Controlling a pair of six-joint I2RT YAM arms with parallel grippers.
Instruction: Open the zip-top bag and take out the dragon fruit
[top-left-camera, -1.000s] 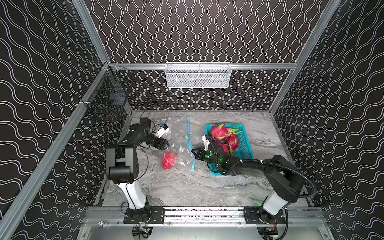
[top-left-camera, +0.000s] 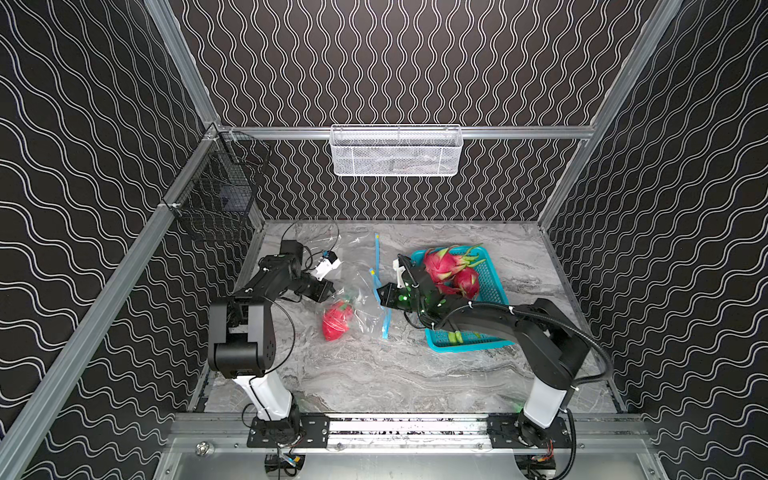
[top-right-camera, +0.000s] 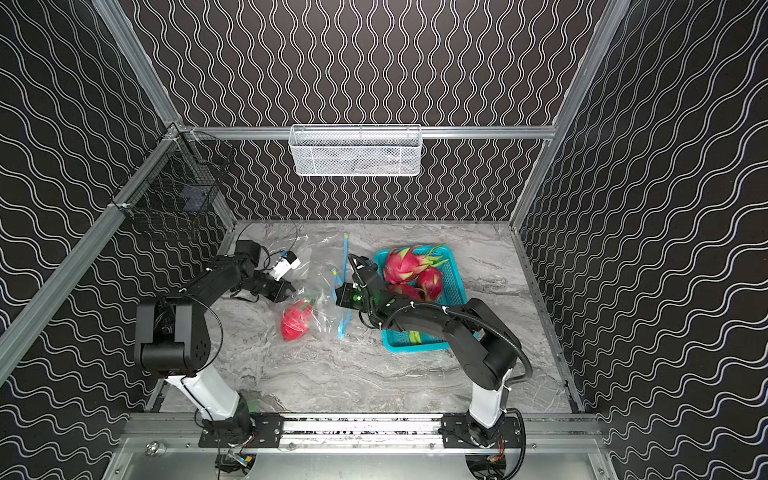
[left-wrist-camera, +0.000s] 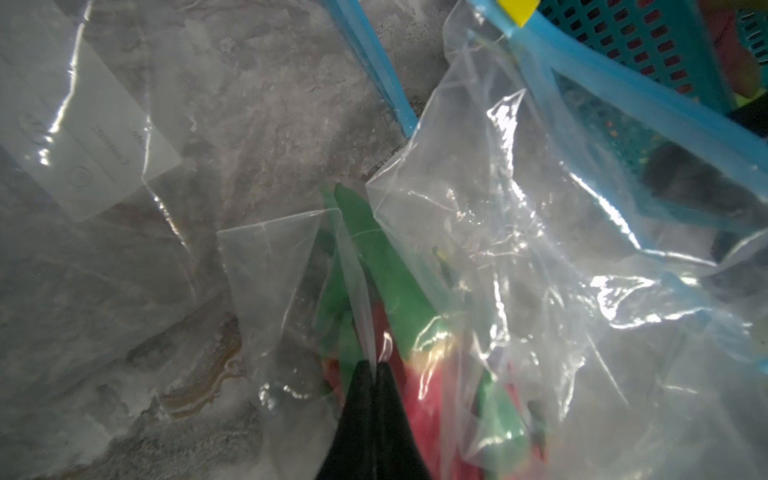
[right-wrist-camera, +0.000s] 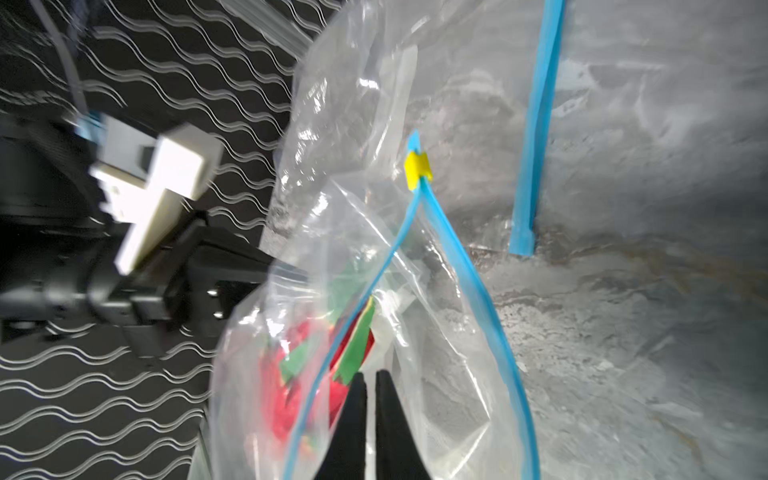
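Observation:
A red dragon fruit (top-left-camera: 334, 321) with green tips lies inside a clear zip bag (top-left-camera: 368, 316) on the table. The bag's two blue zip strips (right-wrist-camera: 480, 304) stand apart in the right wrist view, joined near a yellow slider (right-wrist-camera: 417, 168). My left gripper is shut above the fruit's green end, and a fold of film runs to its fingertips. At the mouth, my right gripper is shut on the bag's film, with a thin pale strip between its fingers. The fruit's lower part is hidden behind the left fingers in the left wrist view.
Just right of the bag, a turquoise basket (top-left-camera: 499, 281) holds several dragon fruits (top-left-camera: 466, 280), partly under my right arm. Behind lies another clear bag with a blue strip (right-wrist-camera: 534, 144). Bare table (top-left-camera: 376, 376) shows in front.
Both grippers have shifted slightly left. The bagged fruit has moved a little left and toward the front. The right arm reaches further over the basket.

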